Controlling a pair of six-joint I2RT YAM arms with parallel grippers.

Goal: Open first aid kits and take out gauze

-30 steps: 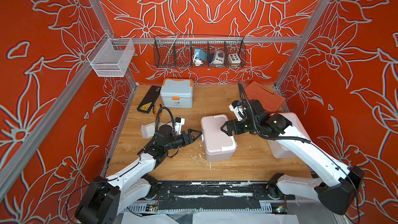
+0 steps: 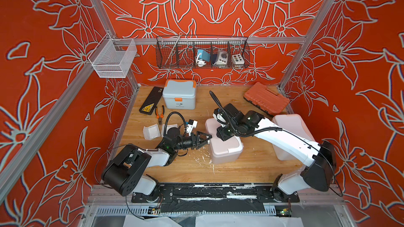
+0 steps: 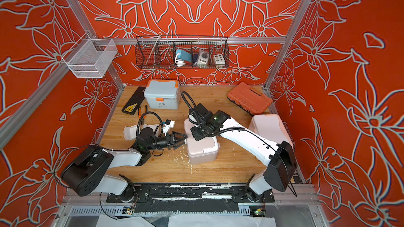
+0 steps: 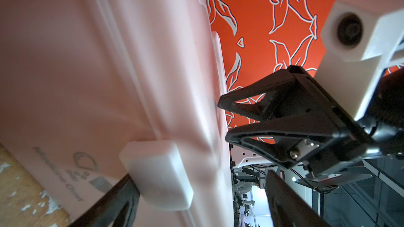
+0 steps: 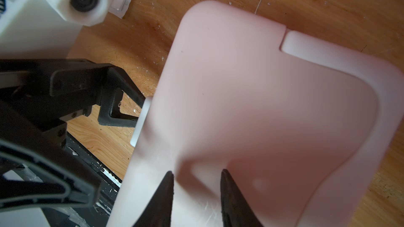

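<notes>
A pink first aid kit (image 2: 226, 146) stands shut at the middle of the table, its lid down. Its white latch (image 4: 162, 176) faces left. Beside that latch my left gripper (image 2: 209, 138) is open, one finger (image 4: 120, 206) near or against it. Over the lid hangs my right gripper (image 2: 220, 136), its fingers (image 5: 162, 203) pointing down at the pink top. Those tips stand slightly apart; nothing shows between them, and contact with the lid is unclear. A second pink kit (image 2: 292, 132) sits at the right, partly behind the right arm. Two white gauze packets are visible at the left.
A grey kit with orange trim (image 2: 180, 94) stands at the back left, near a black box (image 2: 151, 100) and pliers (image 2: 160, 113). White trays (image 2: 151, 132) lie left. A red case (image 2: 266, 98) occupies the back right. The front table strip is clear.
My right gripper has moved left from the kit's right edge to over its lid. The left gripper has shifted right, and the kit has slid slightly right.
</notes>
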